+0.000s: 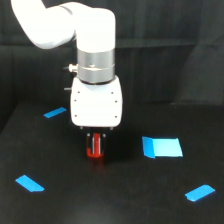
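Note:
A small red block [95,150] is on the dark table, left of the middle in the camera view. My gripper [95,146] points straight down over it. Its two narrow dark fingers are at the block, but the gripper is not shut on it. Parts of the block are hidden behind the fingers. It looks to be at table height, though contact with the dark surface is hard to make out.
To the right lie a bright blue piece [148,148] and a pale cyan one [168,147], side by side. Blue tape strips mark the table at back left [54,112], front left [29,184] and front right [200,193]. Bare table lies in front.

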